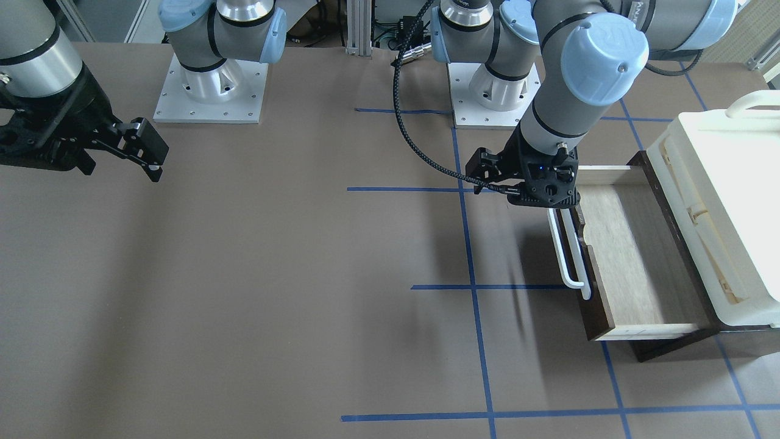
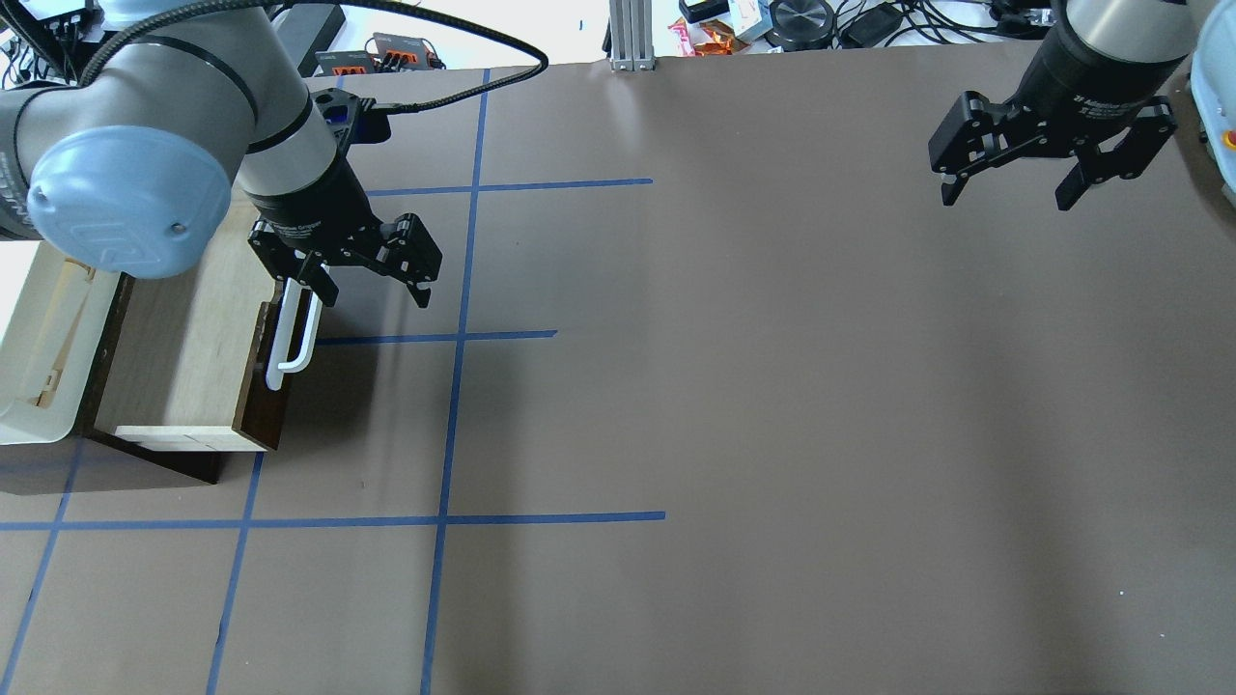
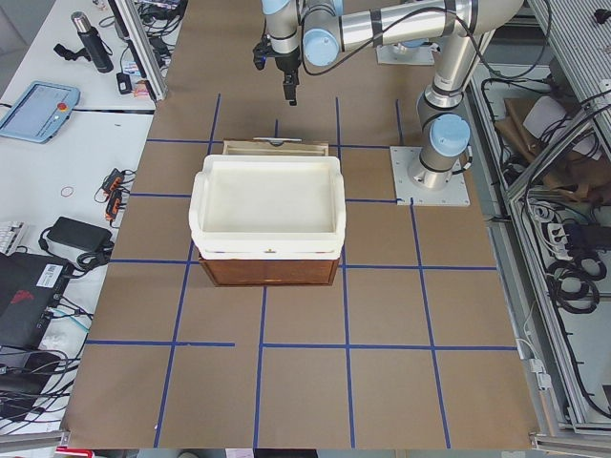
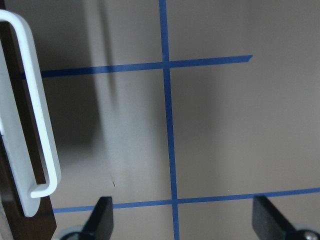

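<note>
A small wooden box with a drawer (image 1: pixel 643 256) pulled out stands at the right of the front view, its inside empty. The drawer's white handle (image 1: pixel 563 249) faces the open floor; in the left wrist view the handle (image 4: pixel 40 105) runs along the left edge. My gripper (image 2: pixel 371 299) hangs just above the handle side of the drawer, fingers apart and pointing down, with nothing seen between them. In the left wrist view the two fingertips (image 4: pixel 182 220) sit at the bottom edge, wide apart over bare floor.
A white plastic tray (image 3: pixel 267 205) rests on top of the box. A second arm's black gripper (image 2: pixel 1049 151) hangs at the top right of the top view. The taped floor beside the handle is clear.
</note>
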